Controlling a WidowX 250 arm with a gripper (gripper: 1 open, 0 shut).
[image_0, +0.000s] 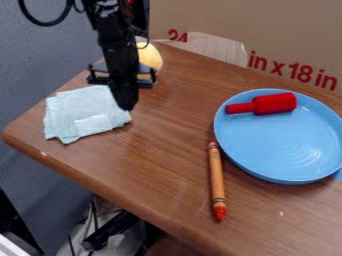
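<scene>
The black gripper reaches down onto the back edge of a pale blue folded cloth at the table's left. Whether its fingers are open or shut is hidden. A yellow round object lies behind the arm, partly hidden by it. On the right, a blue plate holds a red cylinder with a handle. A large orange crayon lies left of the plate on the wooden table.
A cardboard box stands along the back. The middle and front-left of the tabletop are clear. The table's edge runs along the left, above dark floor clutter.
</scene>
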